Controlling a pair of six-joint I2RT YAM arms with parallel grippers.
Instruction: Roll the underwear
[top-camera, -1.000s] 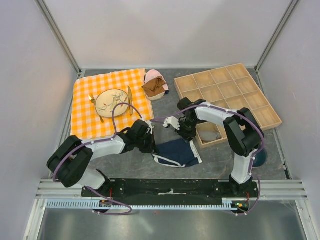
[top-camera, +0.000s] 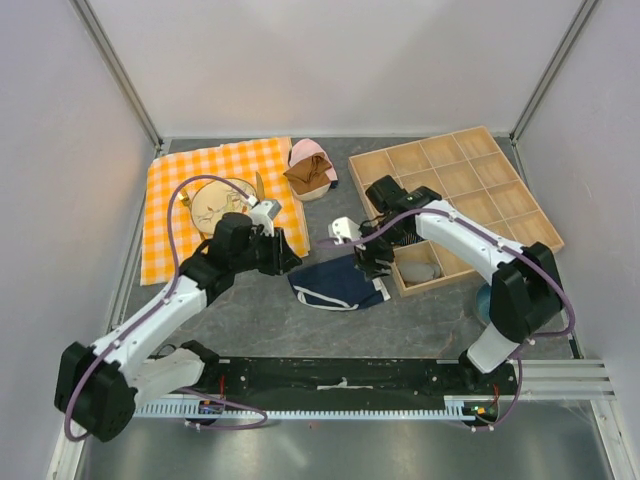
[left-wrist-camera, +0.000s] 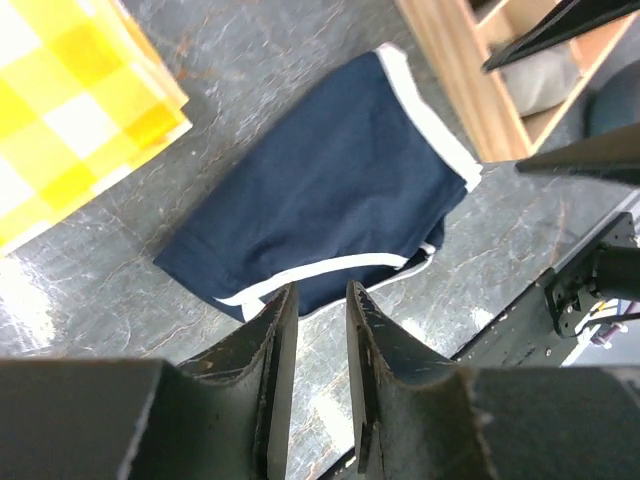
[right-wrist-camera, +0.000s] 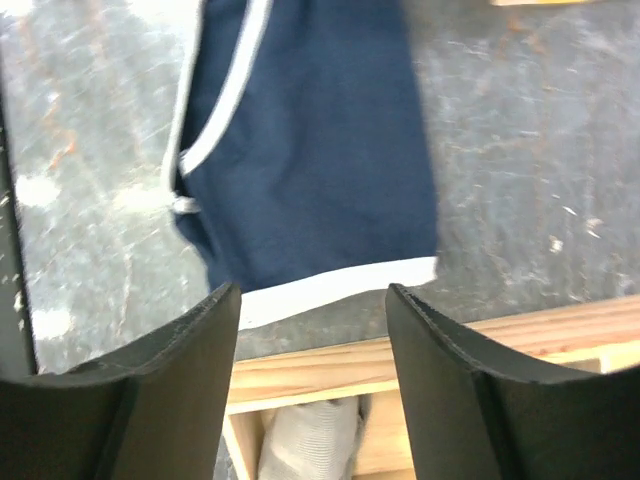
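The navy underwear (top-camera: 330, 280) with white bands lies flat on the grey surface between the checked cloth and the wooden organizer. My left gripper (top-camera: 285, 258) hangs above and left of it; in the left wrist view its fingers (left-wrist-camera: 275, 360) are slightly apart with nothing visible between them. My right gripper (top-camera: 375, 260) is over the garment's right part; in the right wrist view it stands open, its fingertips above the white band near the organizer's edge.
A yellow checked cloth (top-camera: 160, 240) with a plate is at left. A bowl with brown cloth (top-camera: 308, 170) sits at the back. The compartment organizer (top-camera: 480, 170) is at right, a blue bowl (top-camera: 482, 305) beside it. Bare surface lies in front.
Both arms have risen away from the underwear, the left gripper moving back and up. The underwear has shifted slightly leftward and away from the front edge.
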